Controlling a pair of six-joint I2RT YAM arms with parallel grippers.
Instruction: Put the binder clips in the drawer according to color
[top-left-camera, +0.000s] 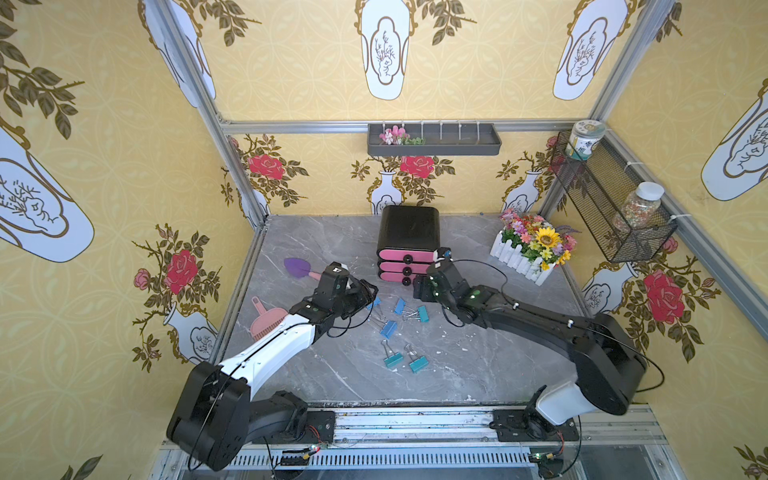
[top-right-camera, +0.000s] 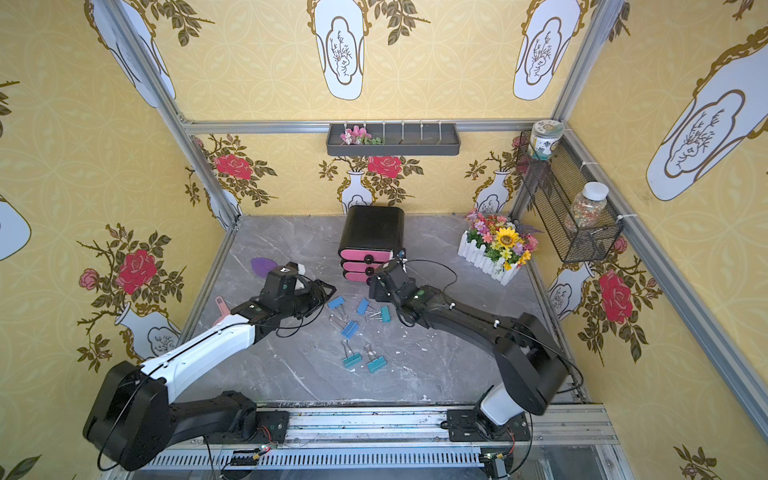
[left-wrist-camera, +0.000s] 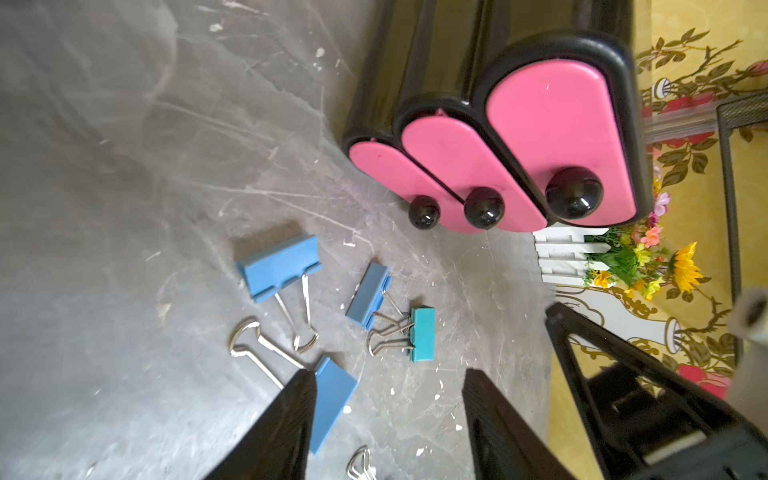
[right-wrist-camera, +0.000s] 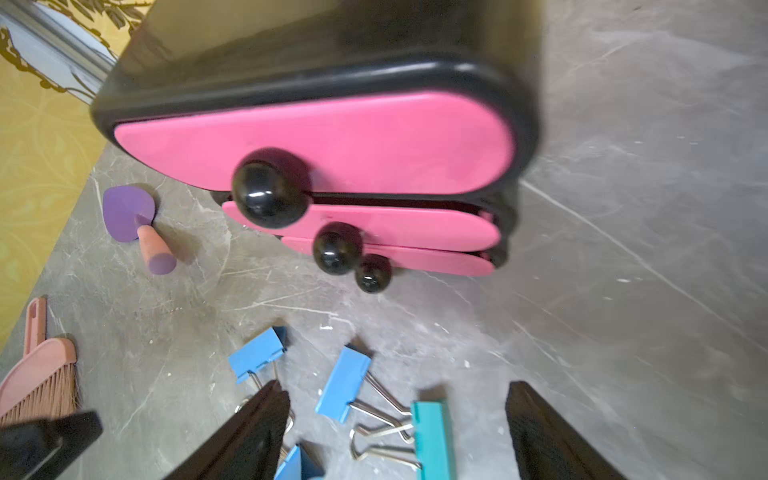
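The black cabinet (top-left-camera: 408, 228) stands at the back with three pink drawers (right-wrist-camera: 336, 144), all shut, each with a black knob (left-wrist-camera: 573, 192). Blue binder clips (left-wrist-camera: 278, 264) and teal binder clips (right-wrist-camera: 432, 440) lie loose on the table in front of it. My left gripper is open above the clips, left of the cabinet, with nothing between its fingers. My right gripper is open over the clips in front of the drawers, nothing held.
A purple spatula (top-left-camera: 297, 267) and pink brush (top-left-camera: 267, 324) lie at the left. A flower basket (top-left-camera: 532, 252) stands back right. The grey tabletop (top-left-camera: 520, 352) is clear at front right.
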